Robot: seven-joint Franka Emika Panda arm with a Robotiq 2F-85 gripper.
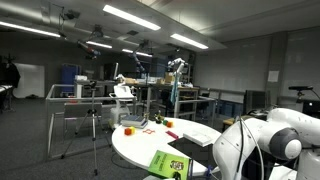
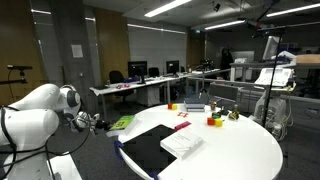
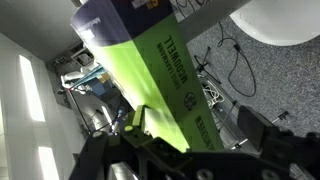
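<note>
A green book (image 3: 165,90) fills the middle of the wrist view, its printed face running between the two dark fingers of my gripper. The fingers are open, with space at the sides of the book; contact with either finger cannot be made out. In exterior view 1 the same green book (image 1: 170,163) shows at the near edge of the white table (image 1: 135,157). Exterior view 2 has the green book (image 2: 123,122) at the table's left side, with my gripper (image 2: 101,125) close to its left.
On the white table lie a black mat (image 2: 150,152) and a white box (image 2: 182,140). Toward the back stand coloured blocks (image 2: 214,122) and a small stack of grey-blue books. The table's right side holds red and yellow blocks and small objects in exterior view 2.
</note>
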